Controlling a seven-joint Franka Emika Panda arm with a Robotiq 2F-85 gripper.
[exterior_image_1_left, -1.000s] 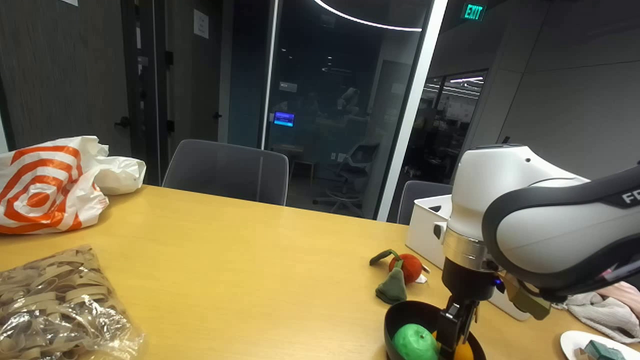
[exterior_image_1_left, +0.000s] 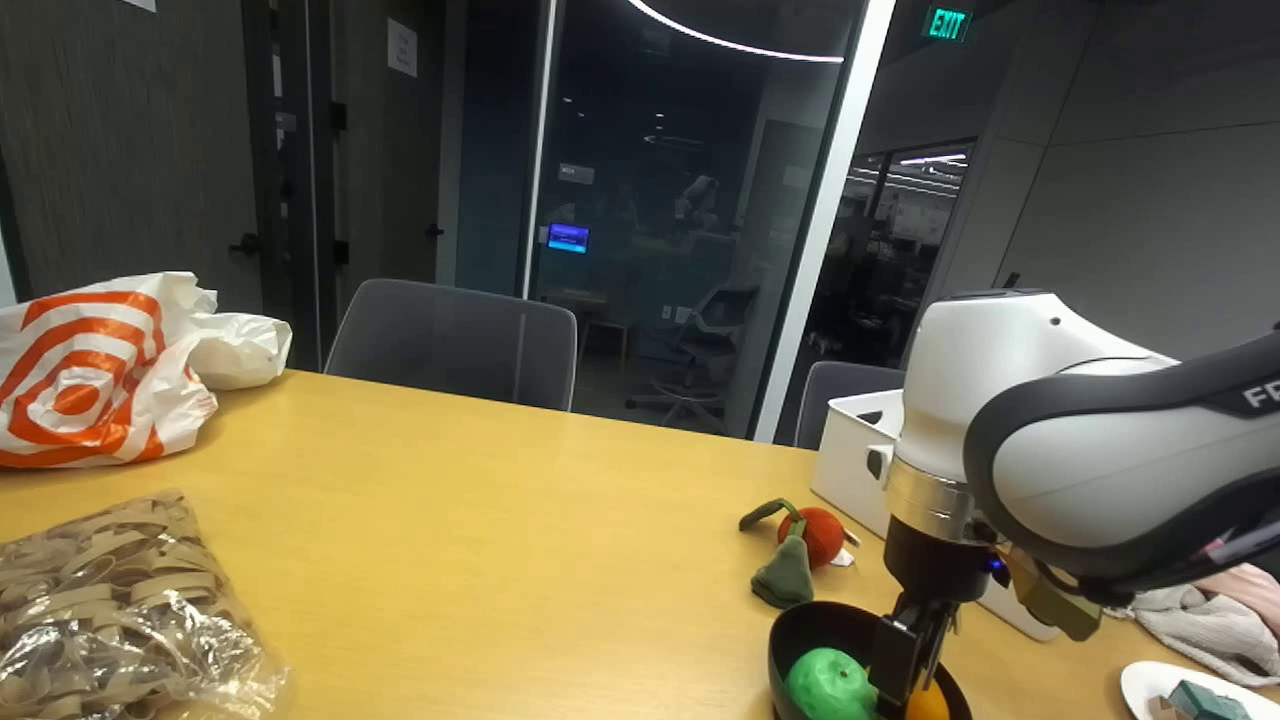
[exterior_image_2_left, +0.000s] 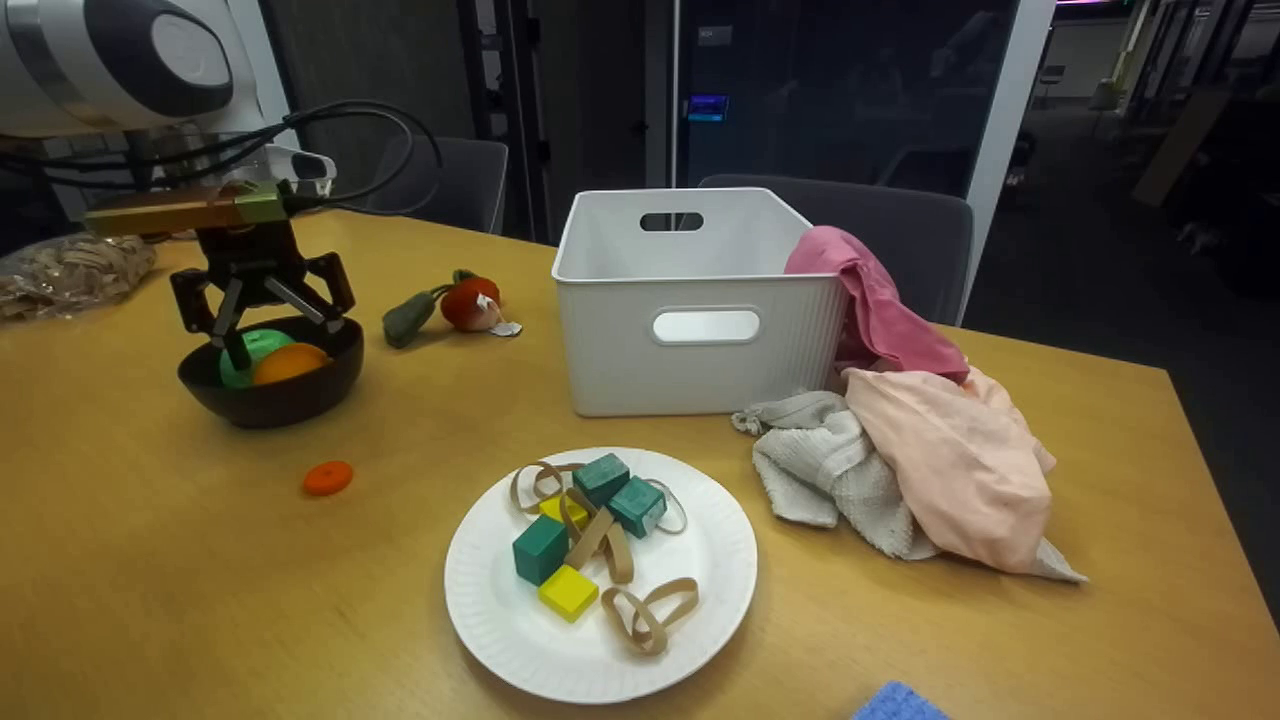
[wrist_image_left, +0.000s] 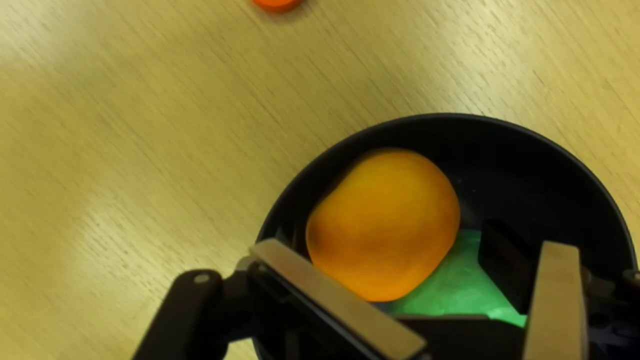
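A black bowl (exterior_image_2_left: 282, 406) holds an orange fruit (wrist_image_left: 384, 225) and a green fruit (wrist_image_left: 462, 282), which lie side by side. My gripper (exterior_image_2_left: 262, 306) points down over the bowl, its fingers reaching to about the rim. It is open, with the fingers spread apart. In the wrist view the two tan finger pads (wrist_image_left: 555, 300) stand wide of each other; the orange fruit lies mostly ahead of them, and the green one is partly hidden by the gripper. In exterior view 1 a finger covers part of both fruits.
A small orange disc (exterior_image_2_left: 327, 478) lies before the bowl. Behind are a green vegetable (exterior_image_2_left: 410, 318) and a red one (exterior_image_2_left: 470, 304). To the right stand a white bin (exterior_image_2_left: 696, 348), cloths (exterior_image_2_left: 948, 462) and a white plate (exterior_image_2_left: 492, 636) with blocks and bands. Wide table space is clear in exterior view 1.
The finger seen in exterior view 1 has shifted slightly left, covering a sliver of orange that showed before. The arm and the bowl look unmoved.
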